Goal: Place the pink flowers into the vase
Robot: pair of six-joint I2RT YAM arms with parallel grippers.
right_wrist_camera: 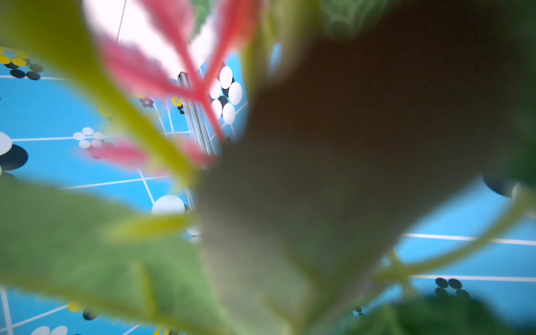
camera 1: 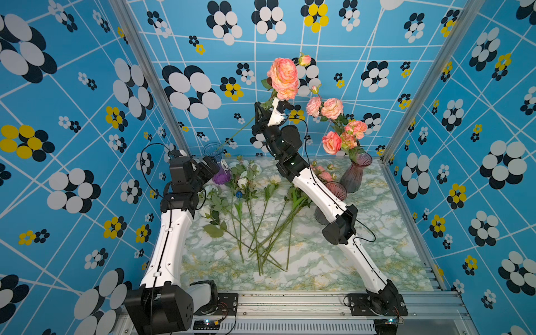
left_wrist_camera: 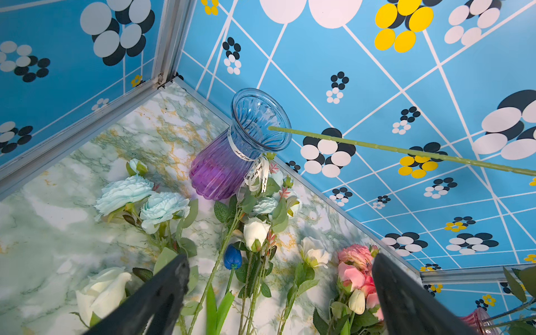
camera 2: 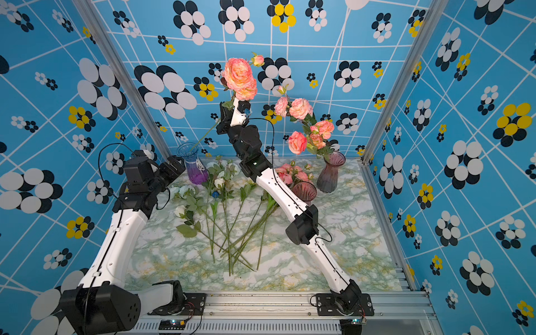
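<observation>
A pink-orange flower [camera 1: 283,78] is held high near the back wall, my right gripper [camera 1: 270,111] shut on its stem. In the left wrist view the green stem [left_wrist_camera: 390,148] slants leftward, its tip over the mouth of the blue-and-purple glass vase [left_wrist_camera: 215,162]; whether it is inside cannot be told. Blurred leaves [right_wrist_camera: 100,251] and a dark shape fill much of the right wrist view, hiding the grip. My left gripper stands open over the lying flowers, empty, in front of the vase.
Several flowers [camera 2: 223,223] lie across the marble table, stems toward the front. At the back right, pink flowers stand in a smoky purple vase [camera 2: 330,173], with a second dark vase [camera 2: 304,191] partly behind my right arm. The table's front right is clear.
</observation>
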